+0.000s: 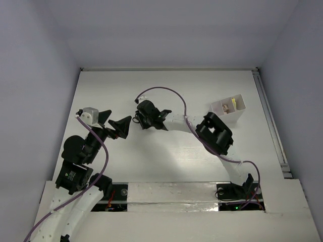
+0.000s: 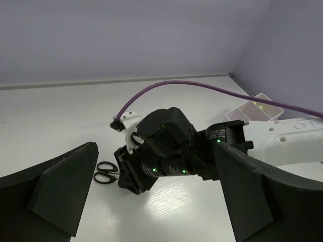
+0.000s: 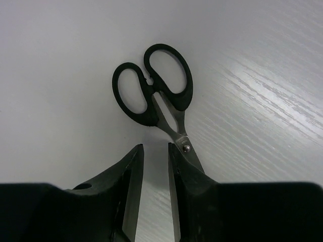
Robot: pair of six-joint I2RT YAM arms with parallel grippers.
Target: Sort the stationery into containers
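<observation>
Scissors (image 3: 177, 135) with black handles and metal blades lie on the white table. In the right wrist view, the handle loops point up and away from my right gripper, whose fingers stand a little apart. The blades run down behind its right-hand finger (image 3: 177, 176), their tips hidden; nothing shows between the fingers. From above, only a handle loop of the scissors (image 1: 135, 120) peeks out left of the right gripper. My left gripper (image 1: 120, 116) stands wide open and empty, to the left of the scissors.
A white divided container (image 1: 233, 118) stands at the back right, with small items, one yellow, in its compartments. Its corner also shows in the left wrist view, beyond the right arm (image 2: 282, 141). Bare table (image 1: 171, 161) lies in front of the right arm.
</observation>
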